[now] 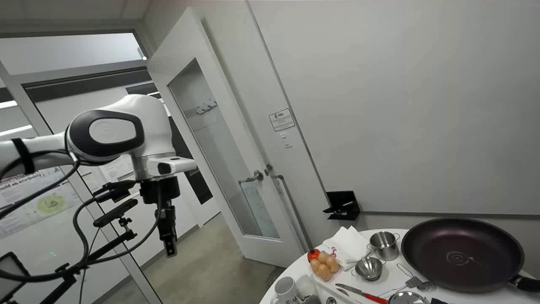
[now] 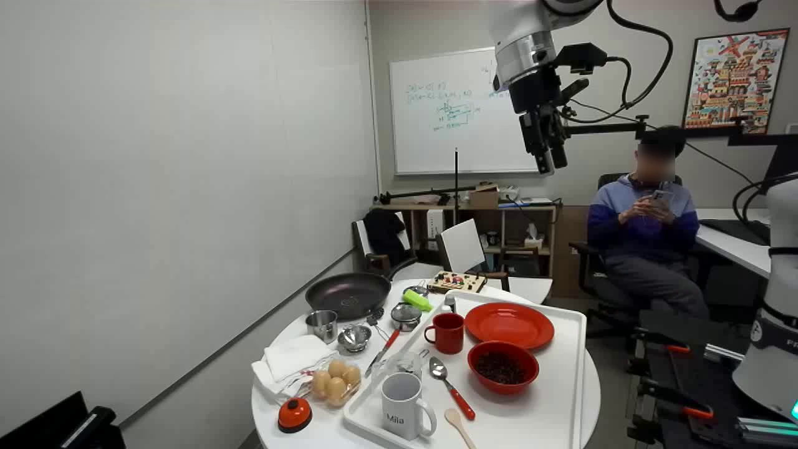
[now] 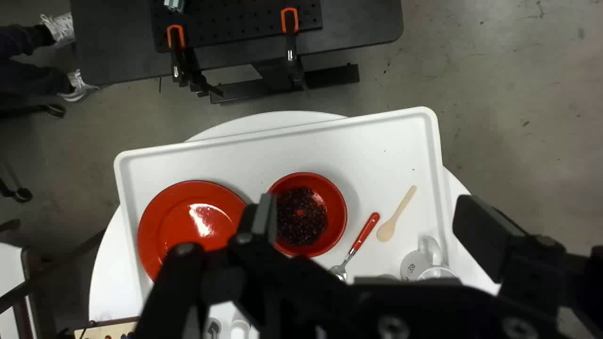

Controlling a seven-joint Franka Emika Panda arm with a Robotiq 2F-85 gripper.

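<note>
High above the round table hangs my gripper (image 2: 551, 166), open and empty, its fingers pointing down. On the white tray (image 2: 557, 419) a red bowl (image 2: 499, 383) holds dark beans (image 3: 299, 223). Beside it lie a red plate (image 2: 510, 325) and a red mug (image 2: 447, 333). A spoon with a red handle (image 3: 365, 229) and a wooden spoon (image 3: 398, 213) rest right of the bowl in the wrist view. The white mug (image 2: 404, 408) stands at the tray's near corner. In the wrist view, the gripper's dark body hides the red mug.
Off the tray are a large pan (image 2: 348, 294), a metal cup (image 2: 322, 326), a strainer (image 2: 353, 338), a knife (image 2: 381, 354), eggs (image 2: 336, 381), an orange-red bell (image 2: 295, 415) and a white cloth (image 2: 299, 359). A person (image 2: 651, 224) sits behind. The air around my gripper is clear.
</note>
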